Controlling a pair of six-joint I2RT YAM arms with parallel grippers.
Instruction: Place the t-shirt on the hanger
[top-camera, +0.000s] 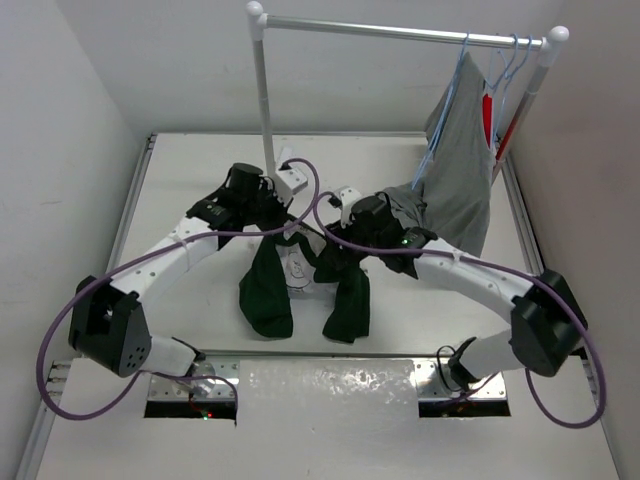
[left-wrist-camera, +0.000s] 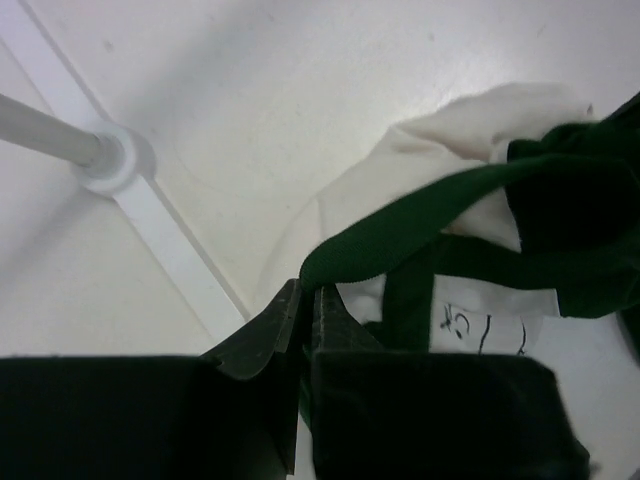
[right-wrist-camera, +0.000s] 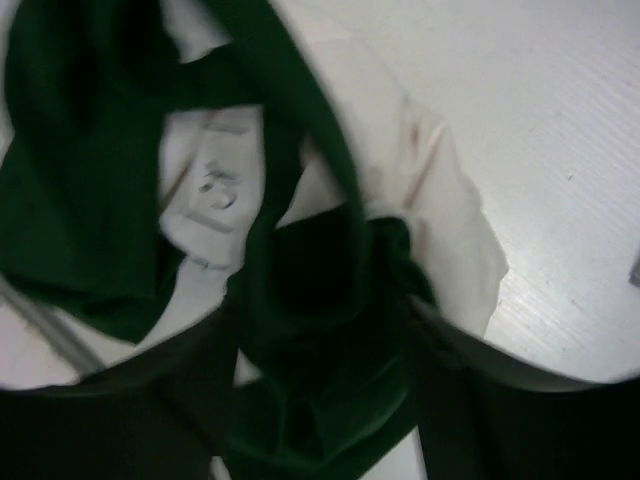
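Observation:
A white t shirt with dark green sleeves and collar (top-camera: 265, 290) lies crumpled on the white board between the arms. In the left wrist view my left gripper is shut on the green edge of the shirt (left-wrist-camera: 390, 235), lifting a strip of it. My right gripper (top-camera: 340, 235) is over the shirt's right side; in the right wrist view its fingers, blurred, stand apart around bunched green cloth (right-wrist-camera: 310, 290), and whether they touch it I cannot tell. Blue hangers (top-camera: 442, 100) hang on the rail at the top right.
A metal rack (top-camera: 360, 28) spans the back, with a post behind my left gripper. Grey and red garments (top-camera: 455, 180) hang at the right, close to my right arm. The board is clear at the far left and in front of the shirt.

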